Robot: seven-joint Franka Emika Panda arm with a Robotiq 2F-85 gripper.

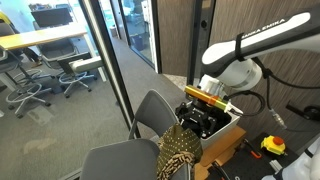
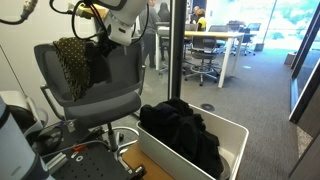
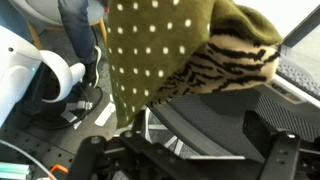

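A brown-green cloth with pale dots and a tiger-striped part (image 3: 158,52) hangs over the backrest of a grey chair (image 1: 155,113). In exterior view 1 the cloth (image 1: 178,148) drapes near the chair's right side; in exterior view 2 the cloth (image 2: 75,66) covers part of the backrest. My gripper is open, its dark fingers spread wide at the bottom of the wrist view. Cloth fills the upper middle there, with the chair's mesh between and beyond the fingers. No cloth shows gripped.
A white box (image 2: 232,140) on a wooden stand beside the chair holds dark clothing (image 2: 185,128). A red and yellow emergency button (image 1: 273,145) is at the right. A metal post (image 1: 105,55) stands behind the chair; open floor lies farther back.
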